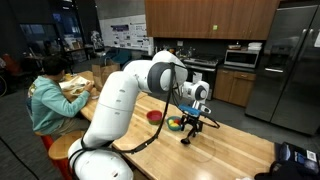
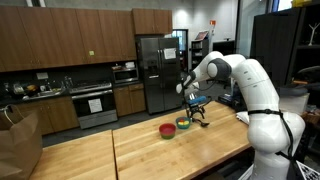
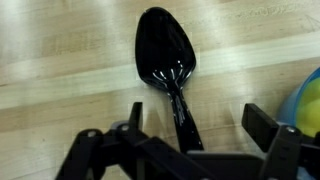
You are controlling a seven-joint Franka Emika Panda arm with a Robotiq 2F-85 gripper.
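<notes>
A black spoon (image 3: 166, 45) lies on the wooden table in the wrist view, its bowl pointing away and its handle running back between my fingers. My gripper is open, with one finger on each side of the handle and visible space between. Whether the fingertips touch the table cannot be told. In exterior view 1 the spoon (image 1: 185, 141) shows as a small dark shape below the gripper (image 1: 190, 131). Close by is a blue-green bowl (image 2: 182, 122) with something yellow inside; its blue rim (image 3: 290, 104) enters the wrist view at the right.
A red bowl (image 2: 167, 131) stands on the table near the blue-green one. Toward the front right of exterior view 1 the table (image 1: 225, 155) is mostly clear. A seated person (image 1: 52, 100) is at the left, beyond the table edge.
</notes>
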